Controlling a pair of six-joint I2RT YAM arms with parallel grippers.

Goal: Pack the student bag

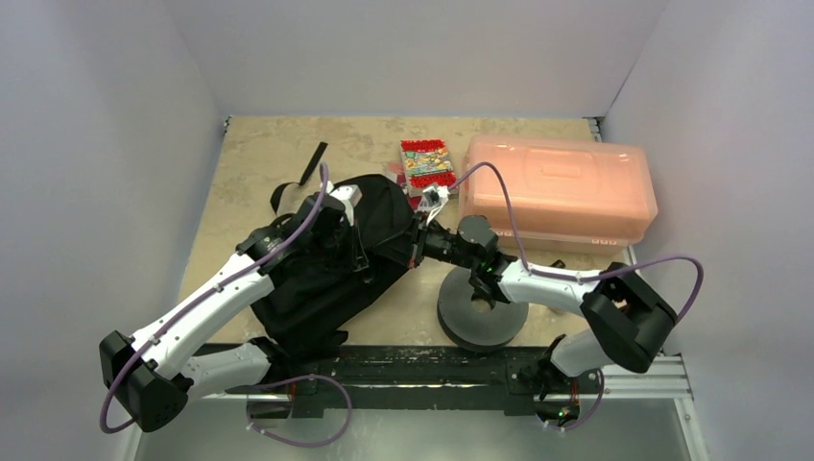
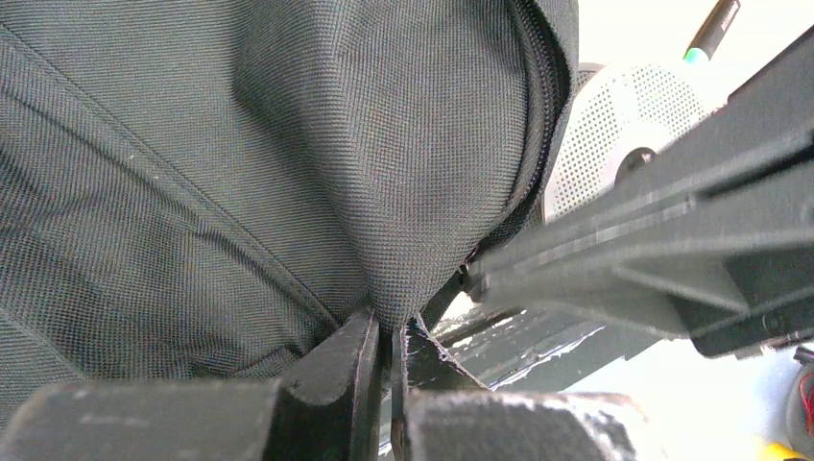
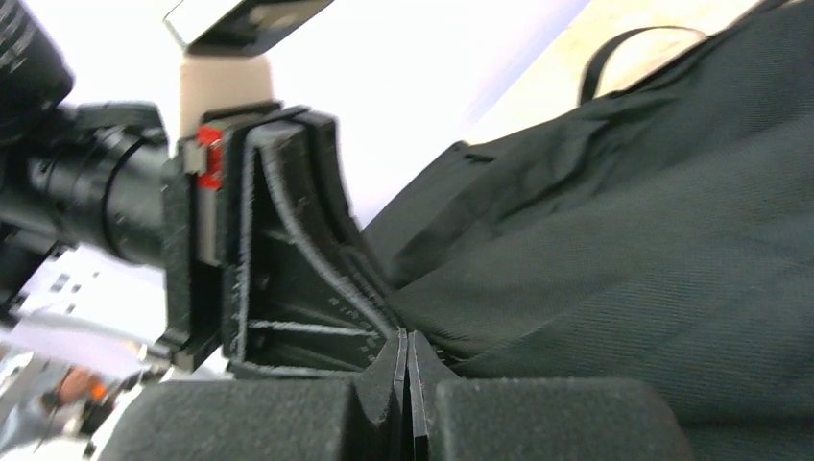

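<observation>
The black bag point(image 1: 322, 312) lies on the left half of the table and fills much of both wrist views. At its right edge, my left gripper is shut on a fold of the bag's cloth. My right gripper is shut, its tips close against the bag beside the left gripper; nothing shows between them. In the left wrist view, the right gripper's dark fingers point(image 2: 614, 240) reach in from the right toward the bag's zipper point(image 2: 547, 86). The bag's inside is hidden.
A red-edged patterned pack point(image 1: 425, 163) lies behind the bag. An orange translucent box point(image 1: 566, 187) stands at the back right, and a round dark disc point(image 1: 461, 322) at the front centre. A dark pen point(image 2: 715, 27) shows past the bag. The back left is mostly clear.
</observation>
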